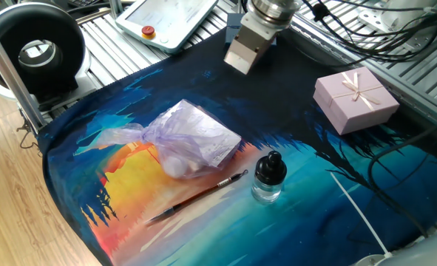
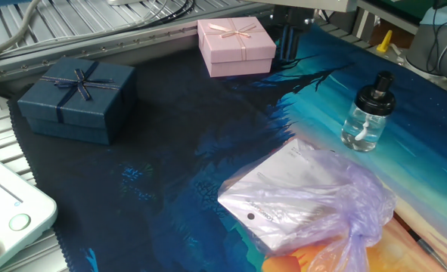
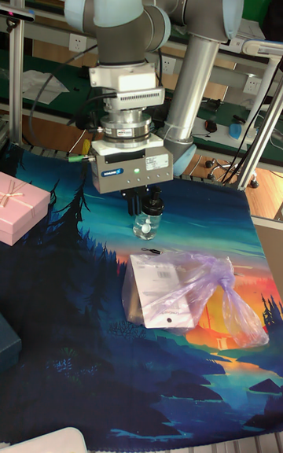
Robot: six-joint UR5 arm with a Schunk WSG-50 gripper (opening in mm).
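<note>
My gripper hangs above the mat, its dark fingers pointing down and close together; whether a gap lies between them is unclear. In exterior view 1 its metal body shows in front of the dark blue box, with the fingers lost against the dark cloth. A pink box with a ribbon bow stands at the right there. The dark blue box with a bow is at the left in exterior view 2. A clear bottle with a black dropper cap stands upright. Beside it lies a white box in a purple translucent bag.
A thin dark brush or pen lies between the bag and the bottle. A tablet-like controller with a red button sits at the back left edge. Cables run behind the pink box. Dark mat between the boxes is bare.
</note>
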